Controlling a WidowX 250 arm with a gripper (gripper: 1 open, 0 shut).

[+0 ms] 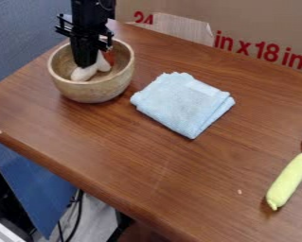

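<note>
My black gripper (87, 52) reaches down from the top into a wooden bowl (93, 91) at the upper left of the table (153, 180). Inside the bowl are a pale, whitish object (87, 72) and a small orange-red object (105, 61), partly hidden behind the gripper. Whether the fingers are closed on the pale object is hard to tell.
A folded light-blue cloth (181, 102) lies right of the bowl. A yellow-handled utensil (289, 180) lies at the right edge. A cardboard panel (255, 28) stands behind the table. The front middle of the table is clear, with its edge at lower left.
</note>
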